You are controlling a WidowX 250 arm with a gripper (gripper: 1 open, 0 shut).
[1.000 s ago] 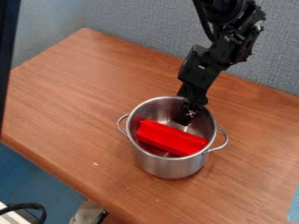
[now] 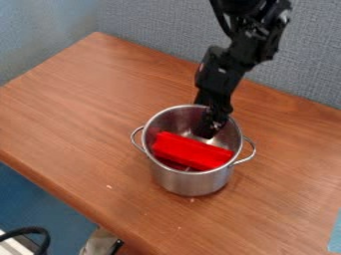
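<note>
A steel pot (image 2: 188, 179) with two side handles sits on the wooden table, holding a long red object (image 2: 193, 151) that lies slantwise across its inside. The black gripper (image 2: 210, 126) reaches down from the top into the back of the pot, behind the red object. Its fingertips are dark and partly inside the pot, so whether it is open or shut, or touching anything, is unclear.
The table (image 2: 80, 100) is clear to the left and back of the pot, and to its right. A grey padded wall stands behind. A black cable and a pale object sit below the table's edge at bottom left.
The gripper has moved somewhat and shifted its angle at the back of the pot. The pot has shifted slightly left; the red object still lies in it.
</note>
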